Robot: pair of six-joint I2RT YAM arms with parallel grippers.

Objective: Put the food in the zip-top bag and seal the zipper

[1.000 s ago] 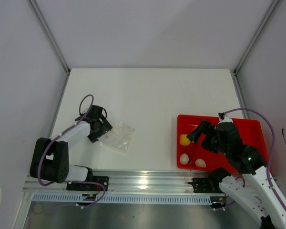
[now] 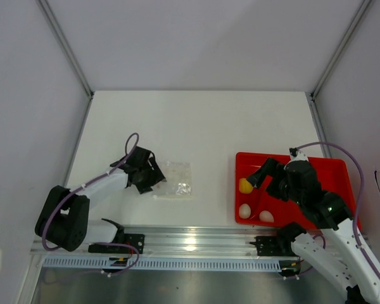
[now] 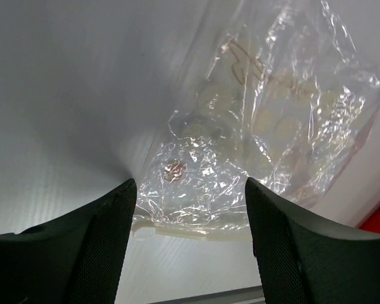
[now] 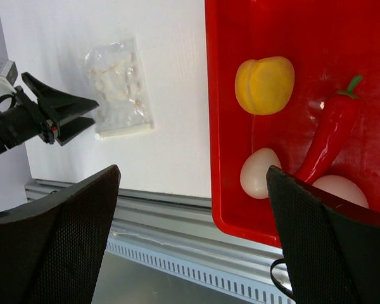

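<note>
The clear zip top bag lies flat on the white table at the left, its zipper strip toward the front edge. My left gripper is over the bag's left side; its fingers stand apart with the bag beneath, and whether they touch it cannot be told. Over the red tray my right gripper is open with nothing between its fingers. In the tray lie a yellow rounded food piece, a red pepper, an egg and a second pale egg, partly hidden by a finger.
Bare white table stretches between the bag and the tray and behind both. A metal rail runs along the front edge. Walls stand at the left, back and right.
My left gripper has moved right and slightly toward the front. The bag has shifted right and turned, so its zipper strip now runs nearly level. The right arm is unchanged.
</note>
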